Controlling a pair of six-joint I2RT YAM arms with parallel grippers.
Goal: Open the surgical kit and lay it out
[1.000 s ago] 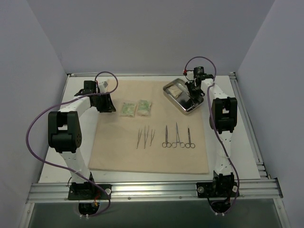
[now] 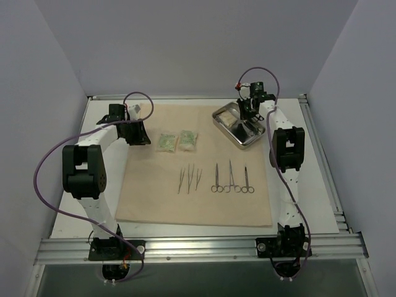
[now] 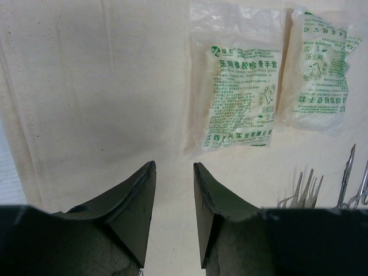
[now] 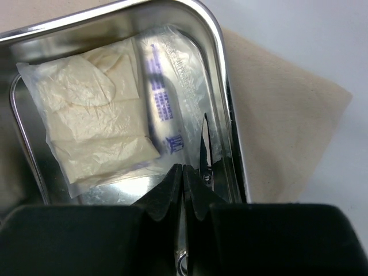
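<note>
My right gripper is shut over the steel tray (image 4: pixel 217 46), with nothing visible between its fingertips. Beneath it lie a bagged folded pack (image 4: pixel 92 115), a wrapped tube (image 4: pixel 161 92) and a slim instrument (image 4: pixel 205 144). My left gripper is open above the cloth, left of two glove packets (image 3: pixel 238 92) (image 3: pixel 316 75). In the top view, several tweezers (image 2: pixel 189 179) stand in a row on the cloth, with several scissor-like instruments (image 2: pixel 230 182) to their right.
The beige cloth (image 2: pixel 154 204) covers the middle of the white table (image 2: pixel 315 204). Its lower part and left strip are bare. Walls bound the table at the sides and back.
My right gripper has moved slightly up and to the left over the tray in the top view. The left arm and the laid-out items look unchanged.
</note>
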